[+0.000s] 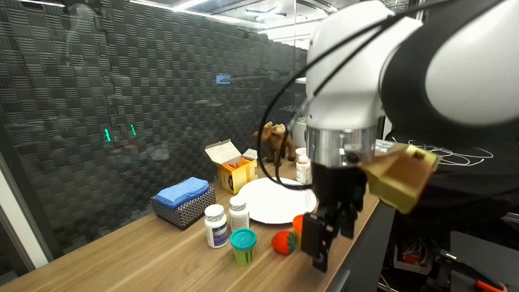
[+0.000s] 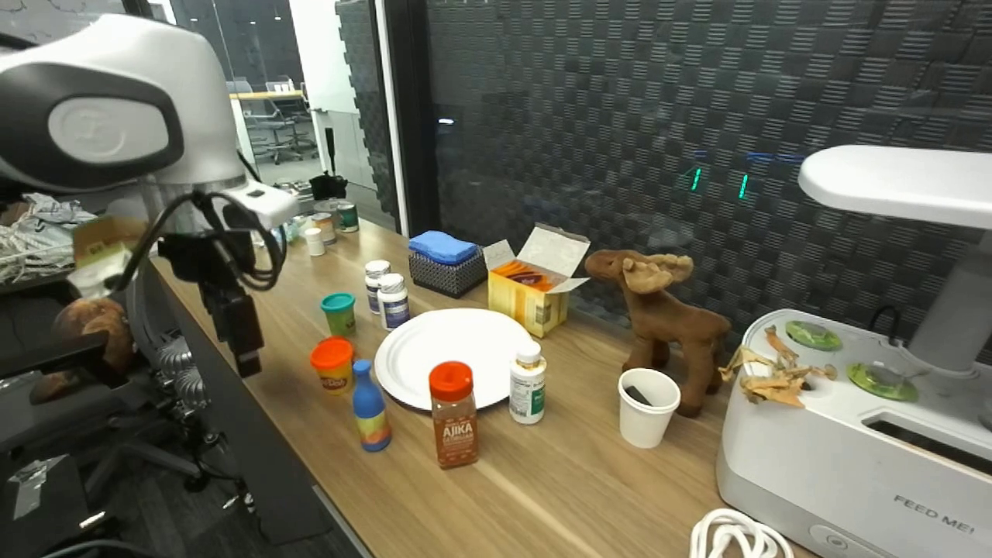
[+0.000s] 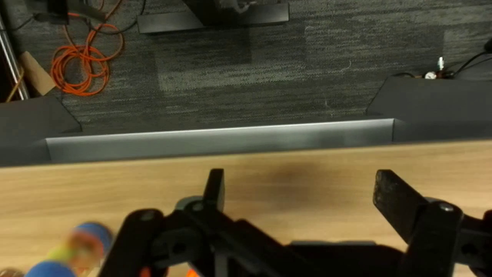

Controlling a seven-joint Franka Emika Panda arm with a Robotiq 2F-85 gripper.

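My gripper is open above the table near its front edge, and only bare wood shows between its fingers. From the first exterior view, the gripper point(image 1: 334, 248) hangs just right of a red strawberry point(image 1: 283, 242) and partly covers an orange-lidded tub point(image 1: 297, 224). A teal-lidded tub point(image 1: 243, 246) stands left of the strawberry. In the second exterior view, the orange-lidded tub point(image 2: 332, 363) and a blue bottle point(image 2: 370, 409) are to the right of the gripper point(image 2: 246, 363). The strawberry cannot be seen there.
A white plate point(image 2: 453, 349) occupies the middle of the table. Round it stand pill bottles point(image 2: 392, 302), a red-lidded spice jar point(image 2: 453, 418), a yellow box point(image 2: 527, 302), a toy moose point(image 2: 674, 321) and a paper cup point(image 2: 646, 418). The left front tabletop point(image 1: 160, 263) is clear.
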